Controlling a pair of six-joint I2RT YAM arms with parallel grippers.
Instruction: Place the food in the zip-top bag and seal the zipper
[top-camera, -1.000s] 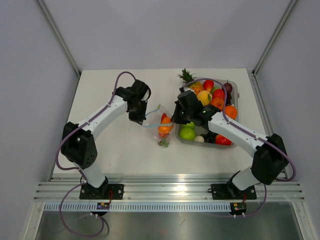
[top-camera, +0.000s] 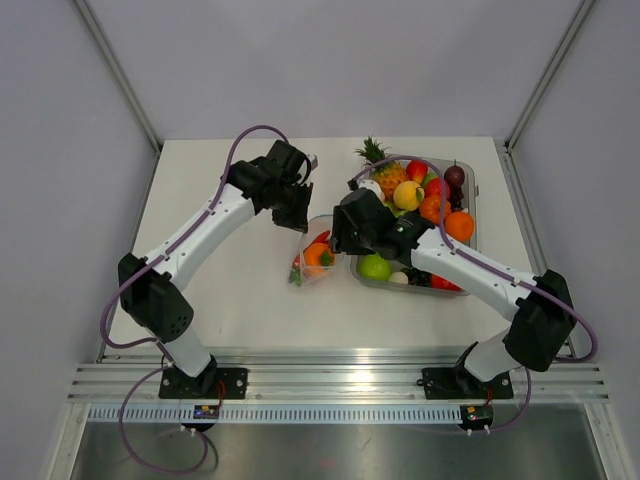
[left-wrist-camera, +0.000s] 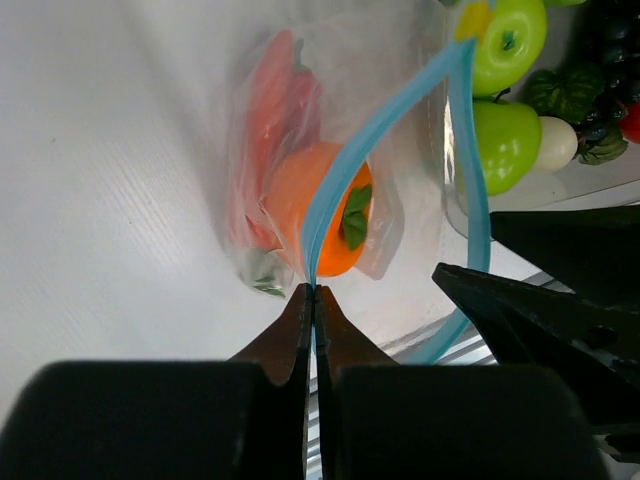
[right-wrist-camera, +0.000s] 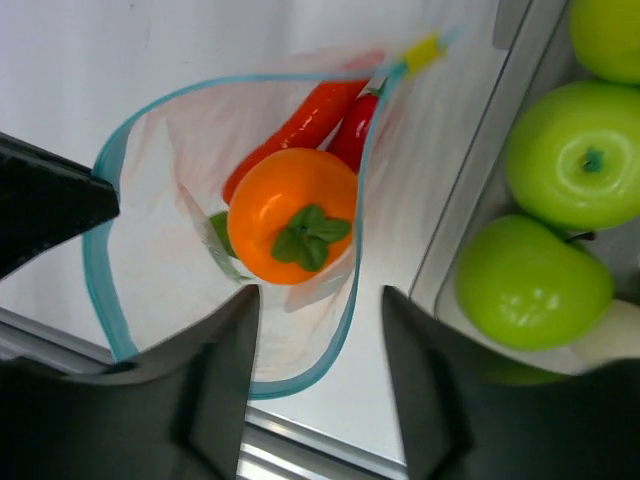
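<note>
The clear zip top bag (right-wrist-camera: 140, 280) with a blue zipper rim and yellow slider (right-wrist-camera: 425, 50) stands open, holding an orange fruit with leaves (right-wrist-camera: 285, 200), a red pepper (right-wrist-camera: 305, 122) and a smaller red item. My left gripper is shut on the bag's rim strip, as the left wrist view shows. My right gripper is over the bag's near rim, its blurred fingers apart with nothing clearly between them.
A grey bin (top-camera: 470, 200) of fruit and vegetables sits right of the bag, with green apples (right-wrist-camera: 572, 155) nearest. The white table (top-camera: 190, 250) is clear on the left.
The left gripper moved slightly up and right, with the bag shifting. The right gripper moved slightly to the front and left, and its fingers now stand apart.
</note>
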